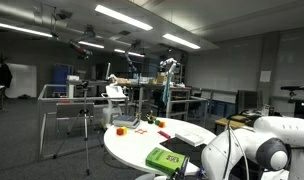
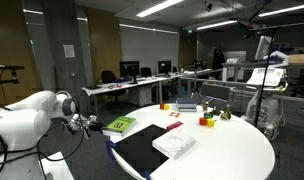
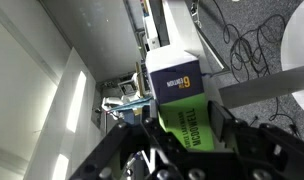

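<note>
A green box (image 1: 167,160) lies at the near edge of the white round table in exterior view 1. In exterior view 2 the green box (image 2: 120,125) is at the table's left edge, with my gripper (image 2: 90,123) just to its left. In the wrist view, a green item with a blue end and printed lettering (image 3: 187,122) shows between the dark fingers of my gripper. Whether the fingers press on it cannot be made out. My arm hides the contact in exterior view 1.
The white table (image 2: 227,150) also carries a white box (image 2: 173,144), a black flat panel (image 2: 142,154), a red item (image 2: 174,126) and several coloured blocks (image 2: 207,122). A tripod (image 1: 87,115) stands on the floor beyond the table.
</note>
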